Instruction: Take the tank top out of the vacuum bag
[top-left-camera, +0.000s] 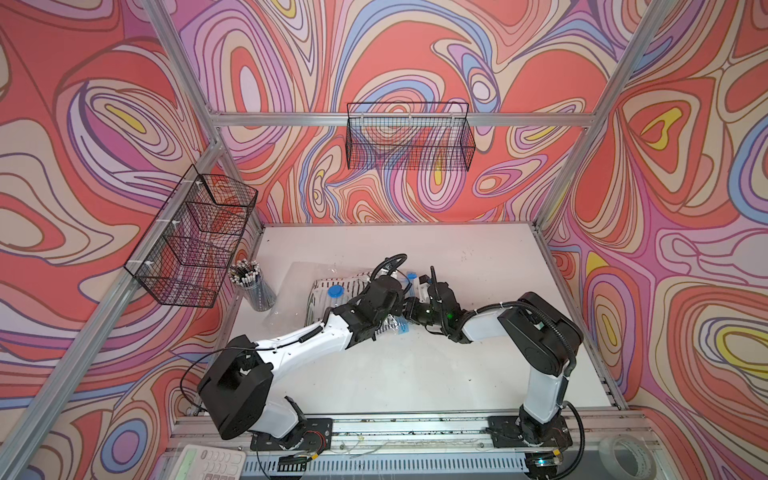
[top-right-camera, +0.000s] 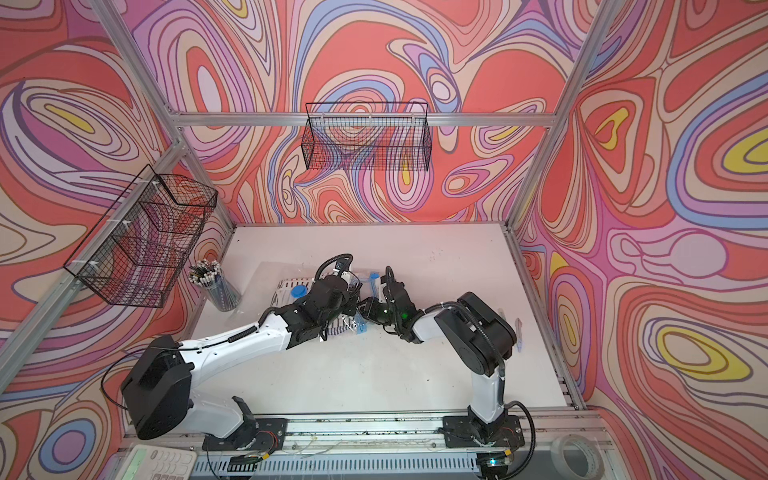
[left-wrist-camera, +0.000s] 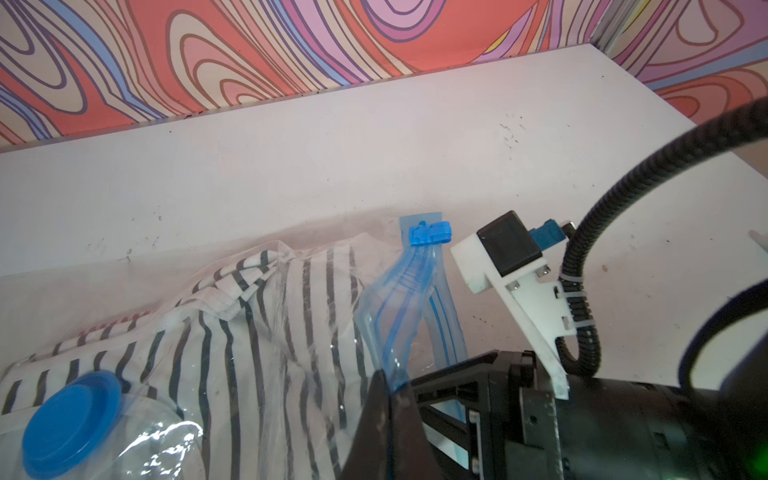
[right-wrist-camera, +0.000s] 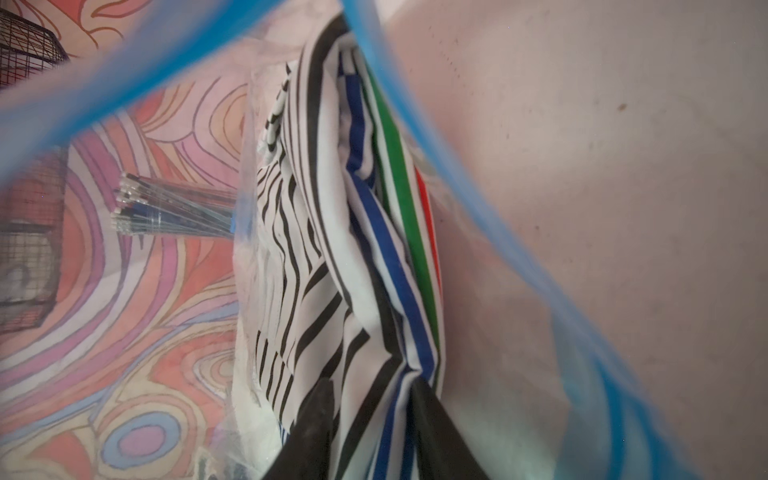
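Note:
The clear vacuum bag (top-left-camera: 292, 308) lies flat with the striped tank top (left-wrist-camera: 216, 368) inside and a blue valve cap (left-wrist-camera: 70, 422) on top. My left gripper is shut at the bag's blue zip edge (left-wrist-camera: 408, 304), which it pinches and lifts. My right gripper reaches through the opened mouth, part open, its blurred fingers at the folded striped cloth (right-wrist-camera: 376, 240); whether it grips the cloth is unclear. Green, blue and red stripes show inside.
A container of thin sticks (top-left-camera: 257, 289) stands at the left edge. Wire baskets hang at the back (top-left-camera: 409, 144) and left (top-left-camera: 192, 240). The table's back and right parts are largely clear.

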